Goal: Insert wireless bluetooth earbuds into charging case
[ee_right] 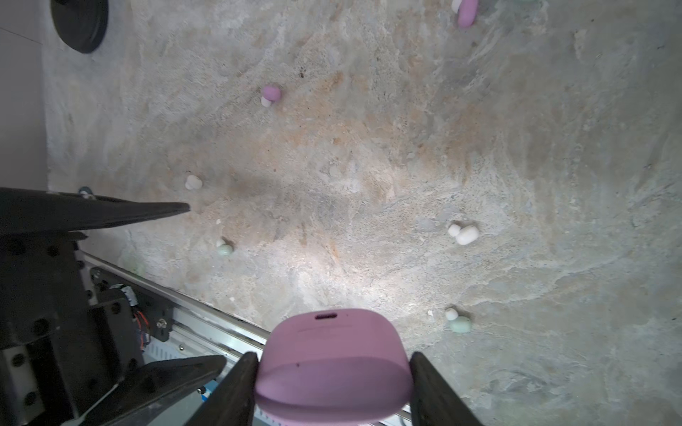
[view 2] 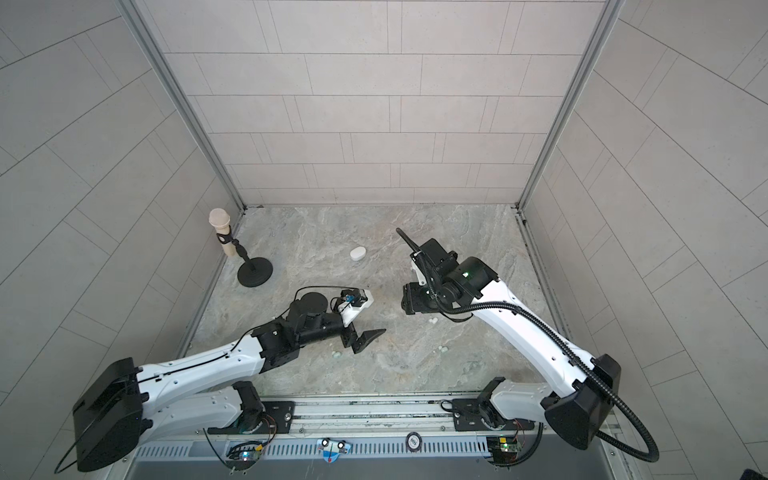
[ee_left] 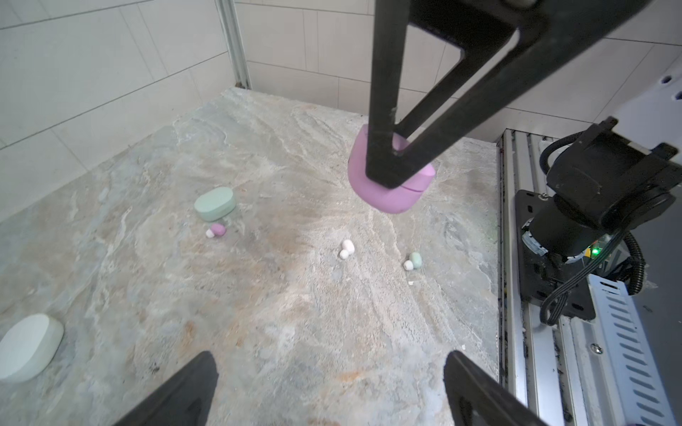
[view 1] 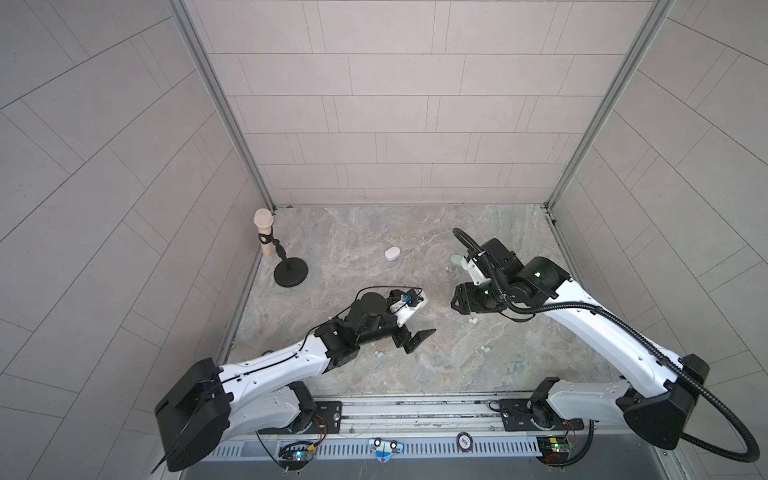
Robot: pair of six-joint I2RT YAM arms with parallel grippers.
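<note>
Clamped in my right gripper is the closed purple charging case (ee_right: 334,355), raised above the table. My left gripper stands open and empty in front of it, and the left wrist view shows the purple case (ee_left: 383,188) ahead. Loose earbuds lie scattered: a purple earbud (ee_right: 271,93) near the left, another purple earbud (ee_right: 466,12) at the top, a white earbud (ee_right: 466,235), a green earbud (ee_right: 460,324), plus a white earbud (ee_right: 193,182) and green earbud (ee_right: 225,249) close to my left fingers.
A white case (view 1: 392,253) rests towards the back. The green case (ee_left: 215,203) lies partly hidden behind my right arm in the top left view. A black round-based stand (view 1: 290,272) is at the back left. The rear table is otherwise clear.
</note>
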